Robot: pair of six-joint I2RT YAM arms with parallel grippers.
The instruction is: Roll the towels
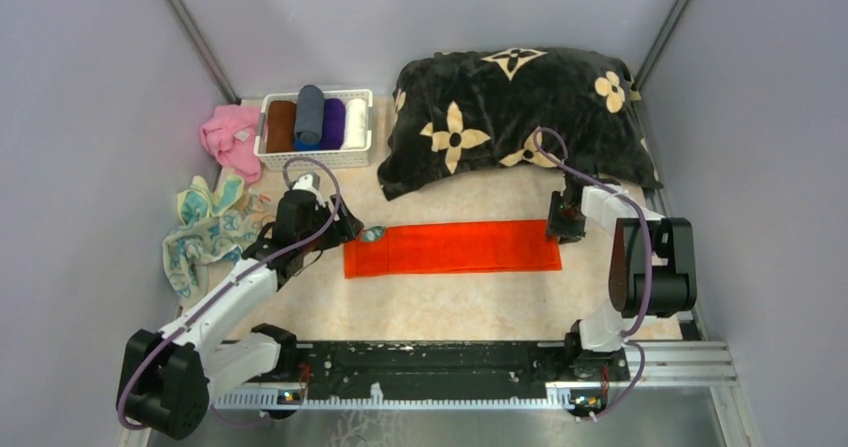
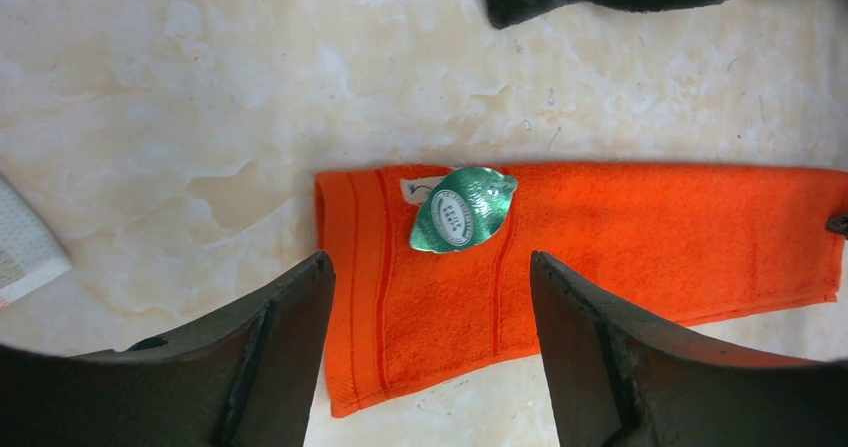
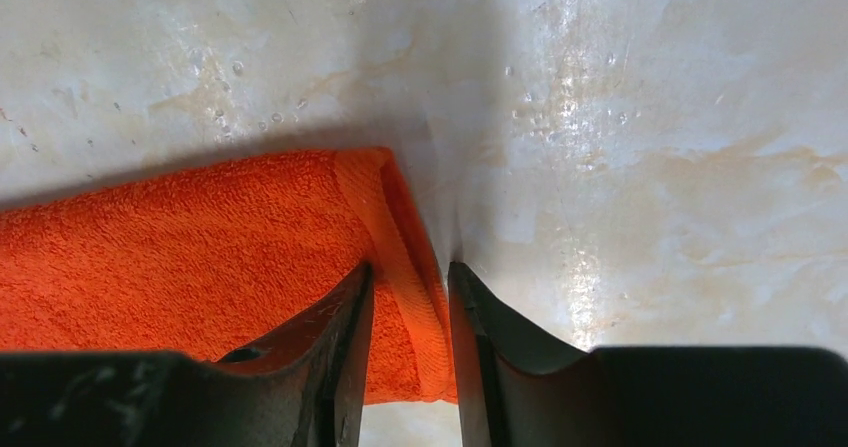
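Note:
An orange towel lies folded into a long strip across the table, with a green tag on its top edge at the left end. My left gripper is open above that end, nothing between its fingers. My right gripper is at the towel's right end, its fingers part open on either side of the folded hem, which runs between and below them; whether they touch it I cannot tell.
A white basket of rolled towels stands back left, beside a pink cloth and a patterned cloth. A black cushion fills the back right. The table front is clear.

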